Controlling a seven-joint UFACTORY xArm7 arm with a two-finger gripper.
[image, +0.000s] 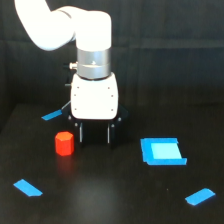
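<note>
A small red block (64, 144) with angled sides stands on the dark table, left of the middle in the camera view. Just to its right hangs my gripper (95, 138), pointing down from the white hand (95, 98). Its two thin dark fingers stand apart, and nothing shows between them. The block lies outside the left finger with a small gap in the image; their distance in depth is hard to judge. On the right, a pale square (164, 151) framed in blue tape (148, 153) lies flat and empty.
Blue tape strips mark the table at the front left (28, 188), front right (200, 197) and back left (52, 115). Dark cloth hangs behind. Between the gripper and the taped square, the table looks clear, as does the front middle.
</note>
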